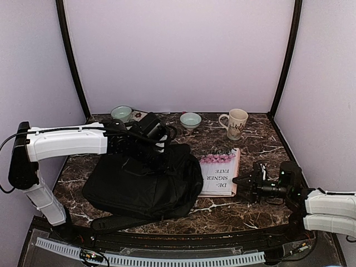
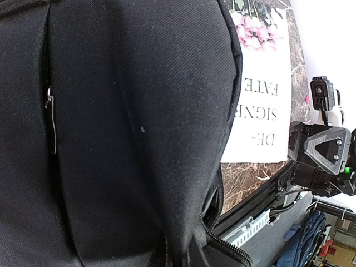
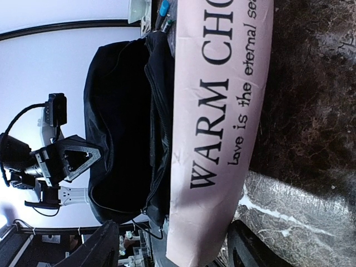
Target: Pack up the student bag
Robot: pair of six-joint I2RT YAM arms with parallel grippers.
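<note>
The black student bag (image 1: 136, 194) lies on the marble table, its zipped side facing right. My left gripper (image 1: 164, 161) is over it, shut on the bag's fabric, which bunches between the fingers at the bottom of the left wrist view. A notebook (image 1: 217, 172) with pink flowers and "DESIGNER FATE" is tilted just right of the bag, its right edge raised off the table. Its pink spine (image 3: 211, 128) reads "WARM CHO..." in the right wrist view. My right gripper is at the notebook's right edge, fingers apart on either side of the spine; I cannot tell whether they touch it.
A white mug (image 1: 236, 125) stands at the back right, with two pale bowls (image 1: 190, 119) along the back. A strap (image 1: 119, 223) lies at the front edge. The table's right rear is clear except for the white mug.
</note>
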